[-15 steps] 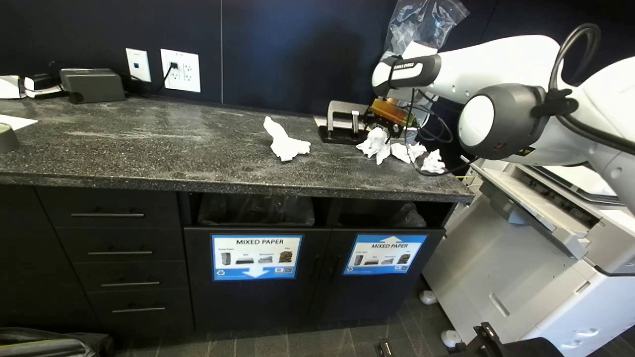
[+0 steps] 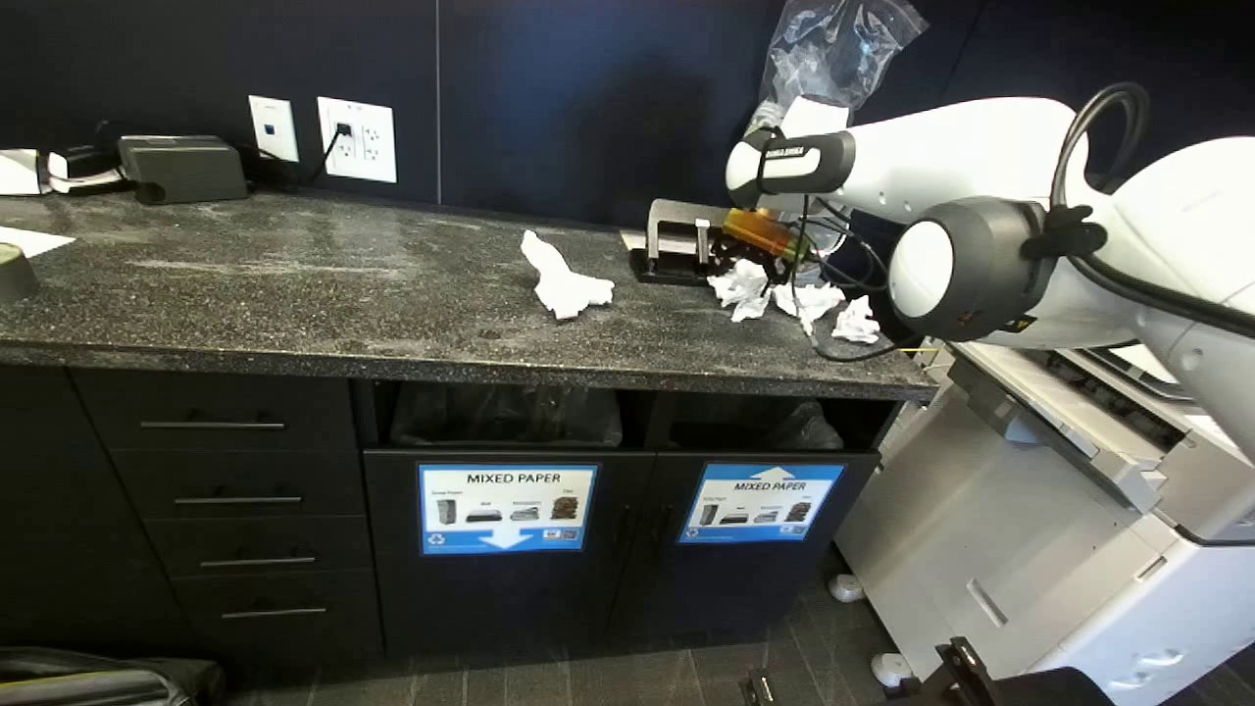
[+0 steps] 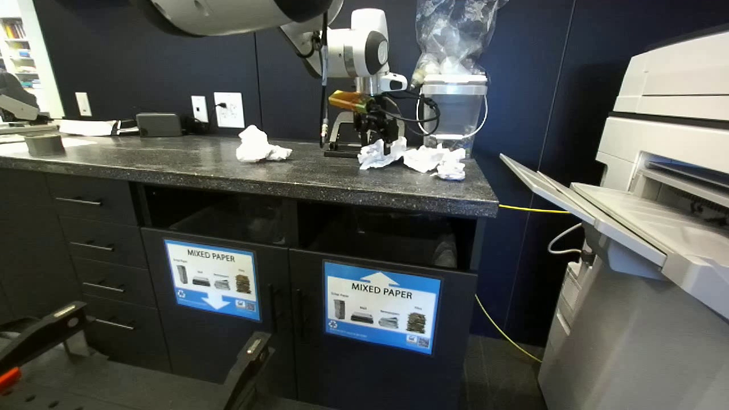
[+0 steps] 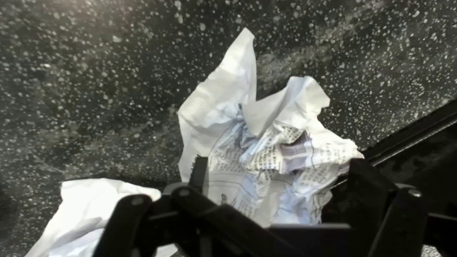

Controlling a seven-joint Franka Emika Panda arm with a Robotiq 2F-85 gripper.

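My gripper is open, its dark fingers apart on either side of a crumpled printed paper [image 4: 257, 128] on the counter. In exterior view 2 that crumpled paper [image 3: 380, 154] lies right beneath the gripper, touching or nearly touching its fingertips; I cannot tell which. A second crumpled paper [image 4: 90, 210] shows at the wrist view's lower left, partly behind the gripper. Two paper wads [image 2: 809, 301] lie to the right of the first in exterior view 1. Another white crumpled paper [image 2: 567, 282] rests alone nearer the counter's middle.
Just behind the papers stands a black and grey hole punch [image 2: 676, 245]. A clear bucket [image 3: 454, 109] with a plastic bag is by the wall. The dark speckled counter [image 2: 353, 277] is clear on its left middle; its front edge overhangs open bins [image 2: 506, 414].
The arm has come down and slightly left in exterior view 1. The paper under the gripper has shifted slightly and looks a little flatter.
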